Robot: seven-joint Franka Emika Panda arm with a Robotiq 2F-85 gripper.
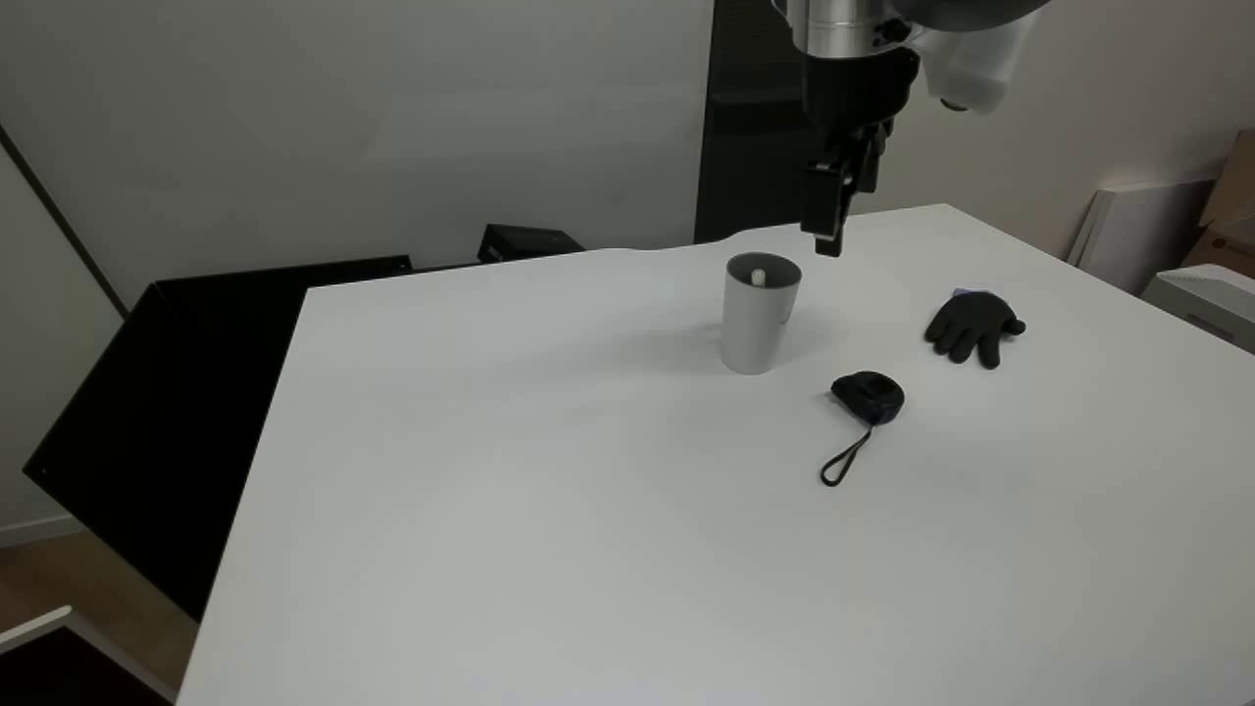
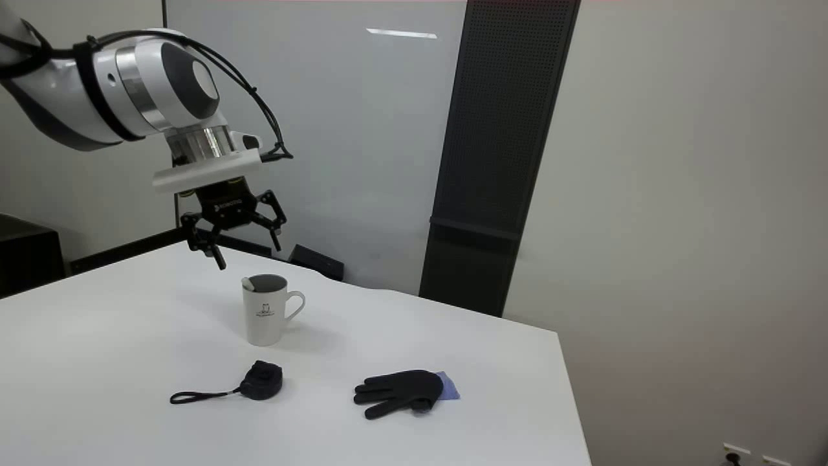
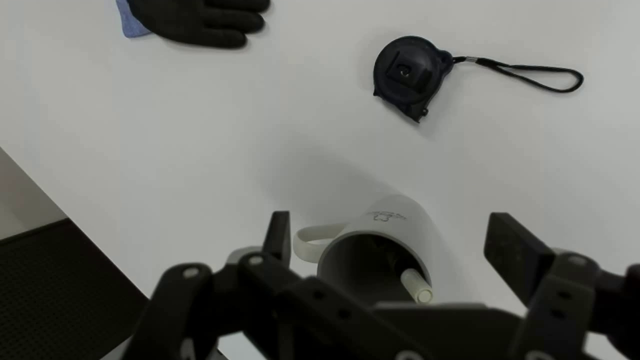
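Note:
A white mug (image 2: 264, 317) with a grey inside stands upright on the table, its handle to the right in exterior view 2. Inside leans a white-ended stick, perhaps a marker (image 3: 416, 285), its end showing near the rim; the rest is hidden in the dark of the mug. My gripper (image 2: 248, 255) is open above the mug, apart from it, with nothing held. In the wrist view the mug's mouth lies between the two spread fingers, lower in the picture.
A black tape measure (image 1: 870, 398) with a wrist loop lies near the mug. A black glove (image 2: 400, 391) rests on a blue cloth (image 2: 447, 387). The white table (image 1: 494, 506) is bare across its left and front in exterior view 1.

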